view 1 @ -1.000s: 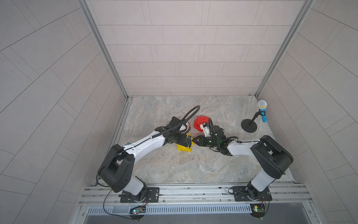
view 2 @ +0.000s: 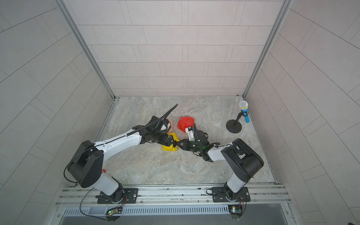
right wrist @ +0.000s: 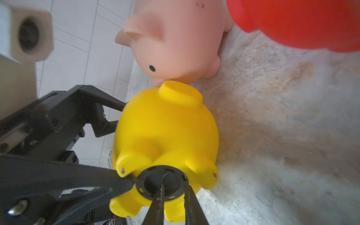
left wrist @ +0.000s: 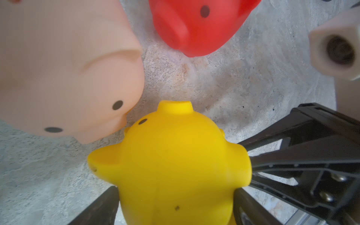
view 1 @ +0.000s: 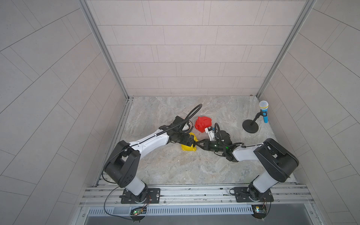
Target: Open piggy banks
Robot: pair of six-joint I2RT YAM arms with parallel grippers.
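Observation:
A yellow piggy bank has my left gripper over it, open, its fingers to either side of the body. In the right wrist view the bank shows its black ring opening. The fingertips of my right gripper are at that opening, part open; whether they touch or grip the ring is unclear. A pink piggy bank lies beside the yellow one, and a red piggy bank sits behind.
A black stand with a blue cylinder stands at the right back. Bare stone surface lies in front and at the back left. Tiled walls surround the workspace.
Both arms have shifted slightly to the right in the top left view, with the yellow piggy bank moving along between them.

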